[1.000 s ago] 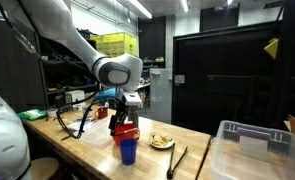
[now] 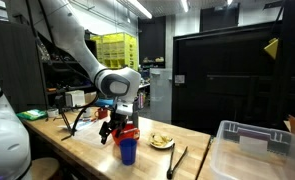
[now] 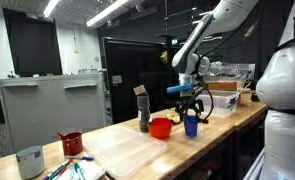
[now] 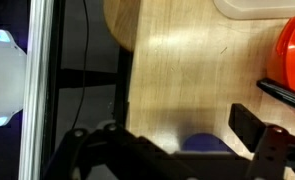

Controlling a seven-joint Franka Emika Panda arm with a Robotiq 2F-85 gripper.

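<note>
A blue cup (image 2: pixel 128 152) stands upright on the wooden table, close to a red bowl (image 2: pixel 127 134). My gripper (image 2: pixel 111 132) hangs low beside them, pointing down. In exterior view 2 the cup (image 3: pixel 190 127) is beneath or just behind the gripper (image 3: pixel 188 108), with the red bowl (image 3: pixel 161 128) to the left. The wrist view shows wide-spread fingers (image 4: pixel 245 122) of my open gripper. Part of the cup's blue rim (image 4: pixel 205 143) appears low between them; the arm hides the rest. At the right edge lies part of the red bowl (image 4: pixel 294 55).
A plate of yellowish pieces (image 2: pixel 160 141) and a dark stick-like tool (image 2: pixel 177 162) lie right of the cup. Farther right is a large clear bin (image 2: pixel 255 150). Pots (image 3: pixel 30 160), pens and a clear plastic lid (image 3: pixel 127 150) occupy the table's other end.
My gripper has shifted slightly left and down in exterior view 1. The cup, bowl and plate have stayed where they were.
</note>
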